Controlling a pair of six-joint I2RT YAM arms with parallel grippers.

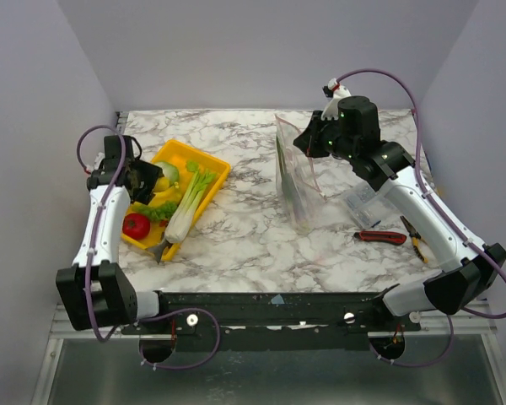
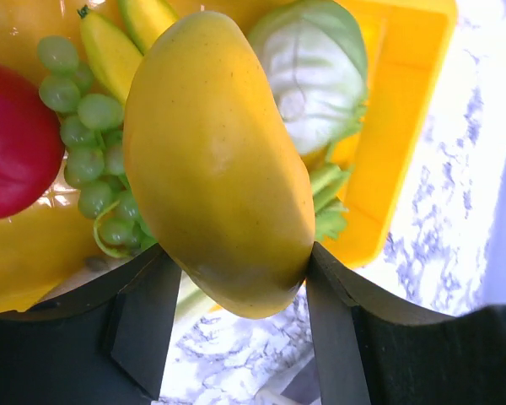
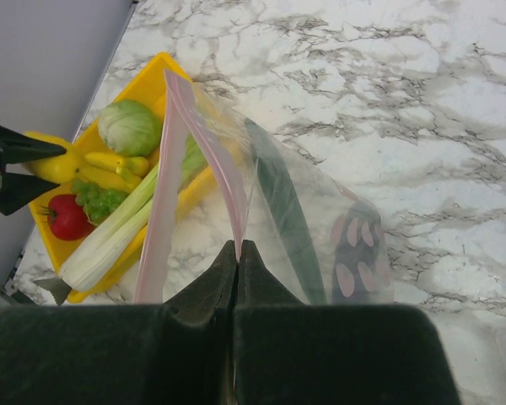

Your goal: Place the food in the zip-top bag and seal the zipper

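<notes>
In the left wrist view a smooth yellow mango-like fruit [image 2: 223,160] is clasped at its lower end by my left gripper. It is lifted above the other food, and the right wrist view shows it raised at the tray's left side. My right gripper is shut on the edge of the clear zip top bag [image 3: 308,228]. That bag stands upright with its pink-rimmed mouth [image 3: 228,169] parted. In the tray lie a red tomato [image 1: 136,225], green grapes [image 2: 88,135], yellow bananas [image 2: 110,51], a cabbage [image 2: 308,76] and a long celery [image 1: 188,208].
A yellow tray [image 1: 218,166] holds the food at the left of the marble table [image 1: 228,261]. At right lie a clear packet [image 1: 367,205], a red-black cutter [image 1: 380,237] and pliers [image 1: 414,240]. Open table separates tray and bag.
</notes>
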